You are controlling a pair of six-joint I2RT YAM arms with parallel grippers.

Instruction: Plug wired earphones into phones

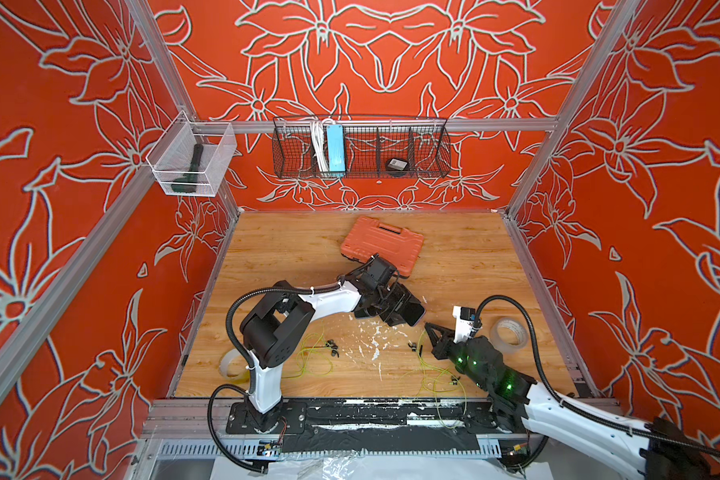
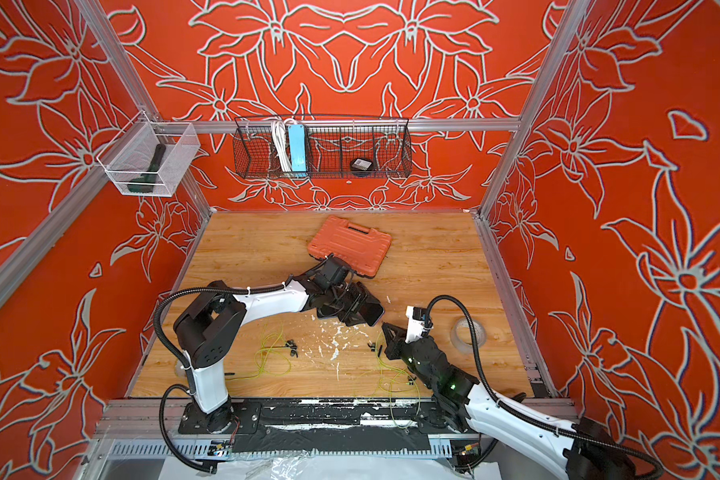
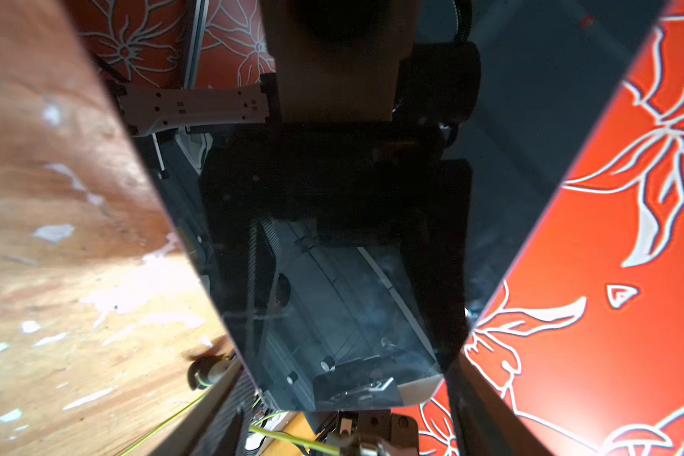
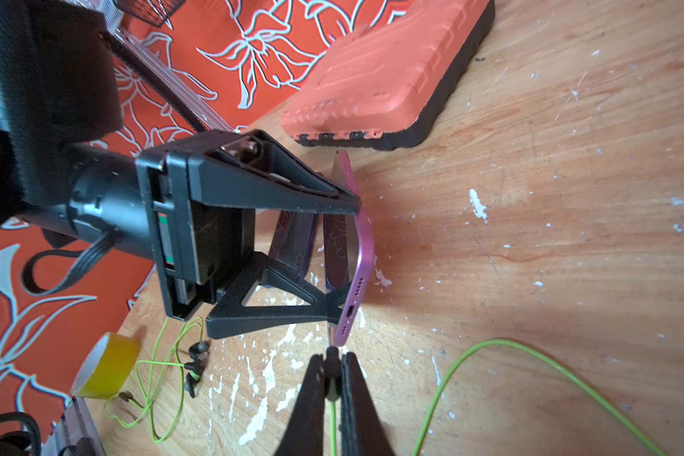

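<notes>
My left gripper is shut on a pink phone, held upright above the table; its dark glass (image 3: 342,288) fills much of the left wrist view. The port on its lower edge faces the right wrist camera. Just below that edge, my right gripper is shut on a black earphone plug (image 4: 332,357) with a green cable trailing. A second, dark phone (image 4: 292,235) lies behind the pink one. Tangled green earphones (image 1: 313,360) lie on the left of the table, with more cable (image 2: 384,368) at the right.
An orange case (image 1: 380,244) lies at the back of the table. Tape rolls sit at the right (image 1: 508,334) and left (image 1: 232,364). A wire basket hangs on the back wall. The back corners are clear.
</notes>
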